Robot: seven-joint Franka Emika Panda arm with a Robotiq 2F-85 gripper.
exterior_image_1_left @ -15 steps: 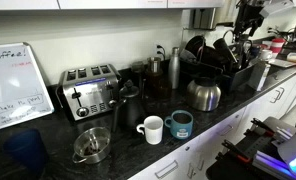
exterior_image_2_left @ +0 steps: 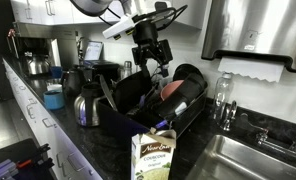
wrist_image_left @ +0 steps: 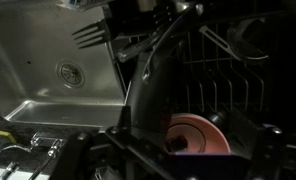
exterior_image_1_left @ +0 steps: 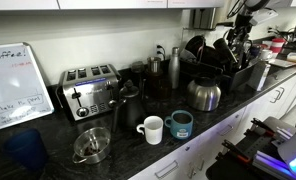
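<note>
My gripper point(exterior_image_2_left: 160, 66) hangs over the dark dish rack point(exterior_image_2_left: 128, 126) on the counter, its fingers apart and nothing seen between them. At the upper right in exterior view 1, the gripper point(exterior_image_1_left: 235, 40) is small against dark cookware. Below it in the wrist view lie a reddish bowl point(wrist_image_left: 198, 132), a dark upright item point(wrist_image_left: 153, 90), a fork point(wrist_image_left: 90, 35) and other utensils among the rack's wires point(wrist_image_left: 223, 92). That view is dim, so the dark items are hard to make out.
A steel sink point(exterior_image_2_left: 240, 158) adjoins the rack, and a couscous box point(exterior_image_2_left: 152, 157) stands in front of it. Along the counter are a kettle point(exterior_image_1_left: 203, 94), a teal mug point(exterior_image_1_left: 179, 125), a white mug point(exterior_image_1_left: 153, 130), a toaster point(exterior_image_1_left: 89, 92) and a glass pot point(exterior_image_1_left: 91, 146).
Over the rack, the arm has shifted slightly at the upper right. The mugs, kettle and toaster stay where they were.
</note>
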